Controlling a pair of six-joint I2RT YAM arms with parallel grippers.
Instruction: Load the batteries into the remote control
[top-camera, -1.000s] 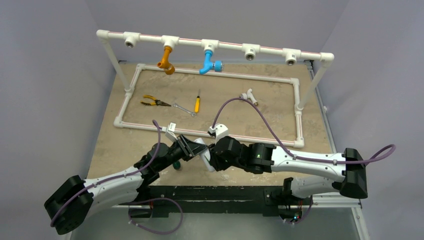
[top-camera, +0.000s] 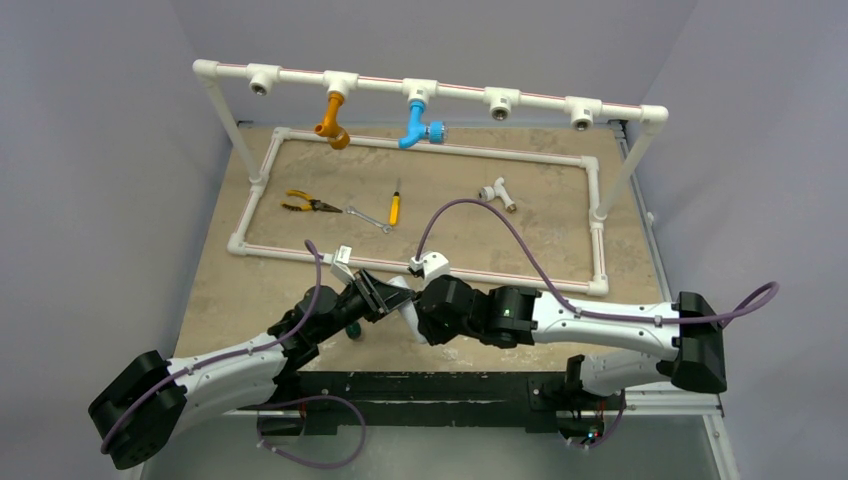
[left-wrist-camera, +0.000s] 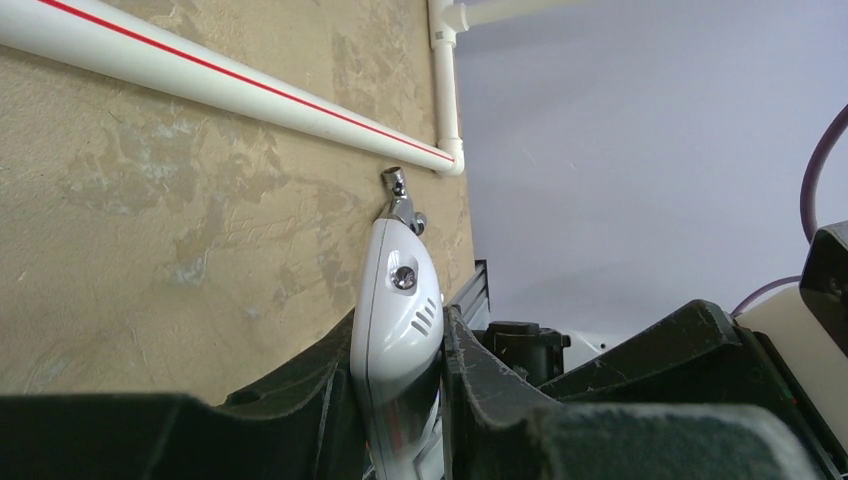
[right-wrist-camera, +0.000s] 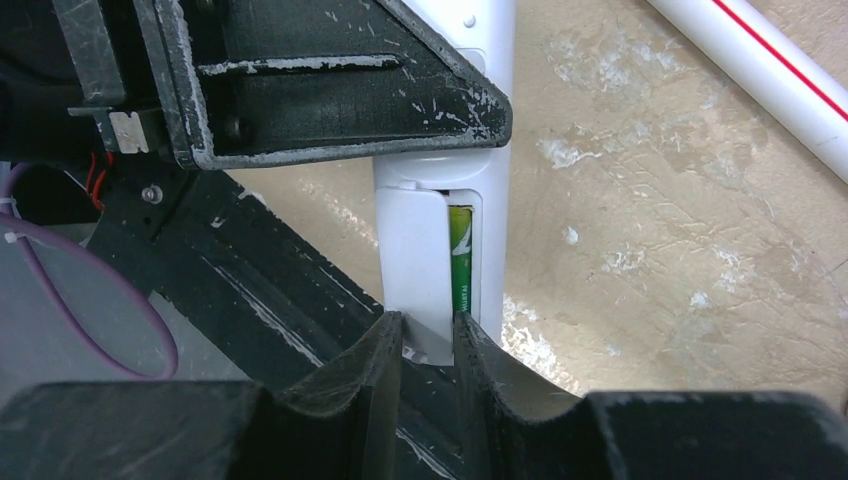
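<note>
The white remote (top-camera: 403, 310) hangs in front of the pipe frame, with my left gripper shut on it. In the right wrist view its back faces up, with a green battery (right-wrist-camera: 461, 260) in the compartment and the white cover (right-wrist-camera: 416, 260) beside it, lying over part of the opening. My right gripper is at the cover's lower end, a fingertip on either side of the corner of the cover near the battery; whether it grips it I cannot tell.
A PVC pipe frame (top-camera: 510, 154) encloses pliers (top-camera: 310, 204), a wrench (top-camera: 366, 217), a yellow screwdriver (top-camera: 395, 208) and a white fitting (top-camera: 497, 196). A raised rail (top-camera: 460, 92) spans the back. A green object (top-camera: 353, 331) lies below the left gripper.
The right arm has shifted slightly to the left over the last second, closer against the remote. The left arm shows no visible movement.
</note>
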